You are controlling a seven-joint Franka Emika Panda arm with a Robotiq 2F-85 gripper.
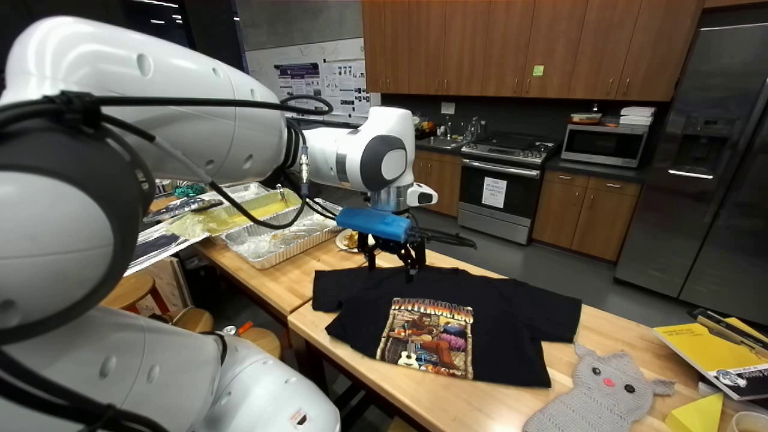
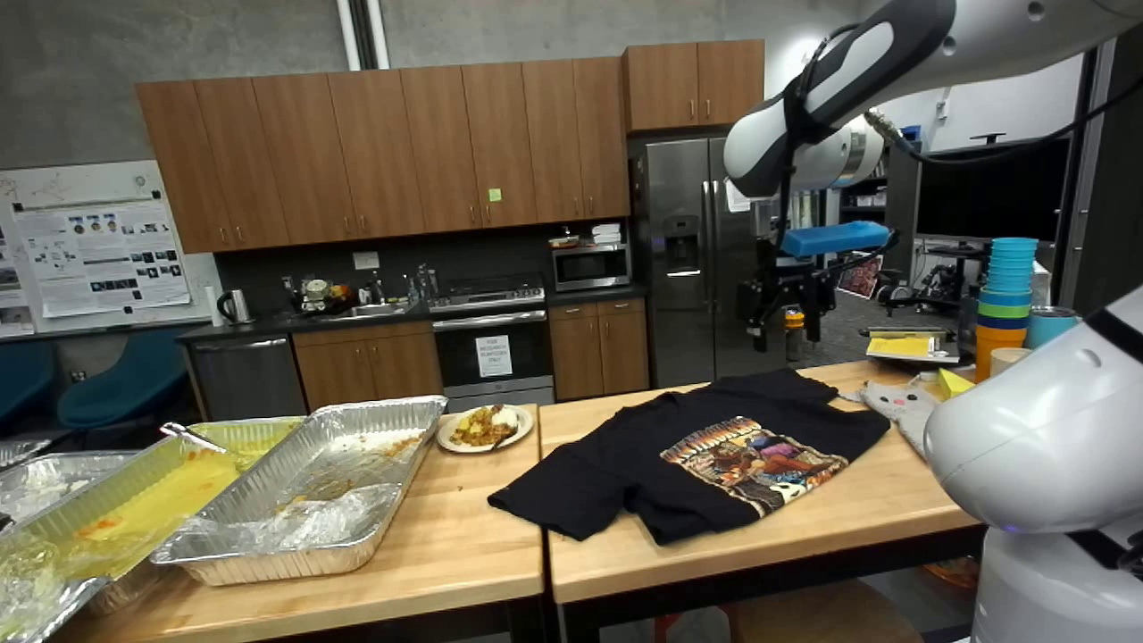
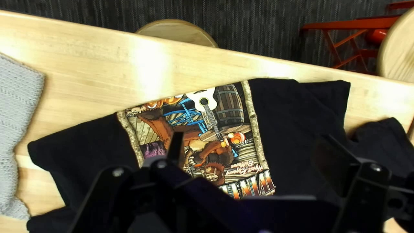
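A black T-shirt (image 1: 504,309) with a colourful printed picture lies spread on the wooden table, its sleeves out to either side. In exterior view 2 the shirt (image 2: 600,461) shows some creases, and its lower part looks folded under. My gripper (image 2: 788,327) hangs above the shirt, clear of the cloth, fingers pointing down. From the wrist, the open gripper has its two fingers wide apart over the print, with nothing held between them. The gripper's body hides part of the shirt there.
A grey knitted animal (image 1: 605,392) lies beside one sleeve, near a yellow paper piece (image 1: 696,414) and a yellow book (image 1: 709,353). Foil trays (image 2: 311,493) and a plate of food (image 2: 485,429) occupy the adjoining table. Stacked cups (image 2: 1007,295) stand on the far right.
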